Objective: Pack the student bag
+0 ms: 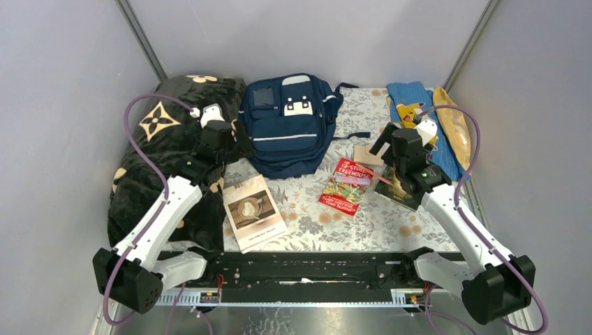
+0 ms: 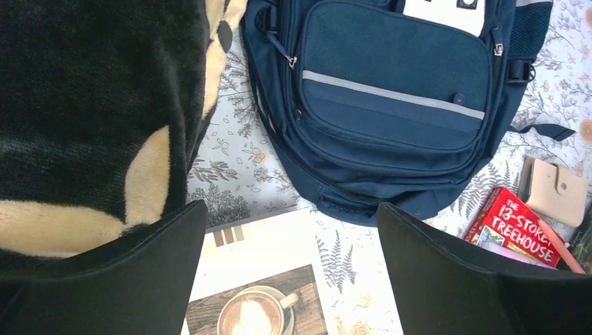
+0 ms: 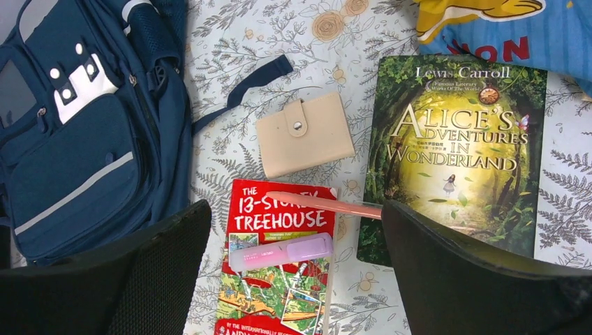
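Note:
A navy backpack (image 1: 286,125) lies closed at the back centre. My left gripper is open above the table between a dark plush blanket and the backpack, over a coffee-cover book (image 2: 255,272). My right gripper is open over a red Treehouse book (image 3: 272,300), which carries a pink pen-like item (image 3: 272,255) and, across its top, a coral stick (image 3: 321,206) reaching onto an Alice's Adventures book (image 3: 454,160). A beige wallet (image 3: 304,132) lies above them, beside a backpack strap. Neither gripper has anything between its fingers.
The plush blanket (image 1: 157,209) covers the left side. Blue cartoon fabric (image 3: 509,38) and a yellow item (image 1: 454,132) lie at the back right. The patterned table has bare room at the front centre and between backpack and wallet.

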